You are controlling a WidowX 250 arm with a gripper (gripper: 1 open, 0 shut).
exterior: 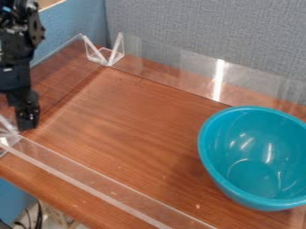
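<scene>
My black gripper (24, 112) hangs low over the left end of the wooden tray, by a clear corner piece. Whether its fingers are open or shut is too small and dark to tell. A teal bowl (252, 190) sits upright at the right side of the tray and is empty.
Clear plastic walls (120, 195) edge the wooden surface (131, 125), with white corner brackets (106, 55) at the back left. Grey padded panels stand behind. The middle of the surface is bare. Cables lie below the front-left edge.
</scene>
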